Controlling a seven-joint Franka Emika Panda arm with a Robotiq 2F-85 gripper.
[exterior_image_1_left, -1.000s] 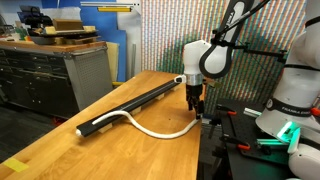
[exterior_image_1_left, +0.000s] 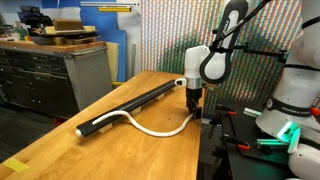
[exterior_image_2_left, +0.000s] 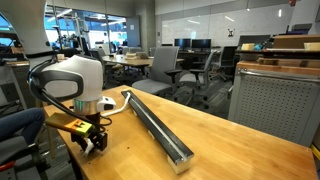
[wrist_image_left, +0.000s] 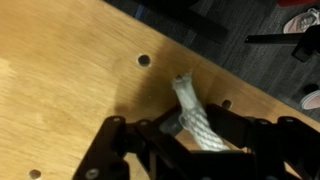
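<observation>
A white rope (exterior_image_1_left: 152, 131) curves over the wooden table, from beside a long dark rail (exterior_image_1_left: 125, 108) to the table's edge near the arm. My gripper (exterior_image_1_left: 193, 112) points down at the rope's near end, low against the tabletop. In the wrist view that frayed rope end (wrist_image_left: 194, 108) lies between the dark fingers of my gripper and sticks out past them. The fingers sit close on both sides of it; whether they press on it is not clear. In the second exterior view my gripper (exterior_image_2_left: 94, 145) partly hides the rope.
The rail (exterior_image_2_left: 158, 129) lies lengthwise on the table beside the rope. Bare wooden tabletop (exterior_image_2_left: 235, 130) spreads beyond it. The table's edge is close to the gripper, with dark floor (wrist_image_left: 250, 65) beyond. Several small holes dot the wood.
My gripper has shifted slightly lower at the rope's near end. The rail and the rest of the rope look unmoved.
</observation>
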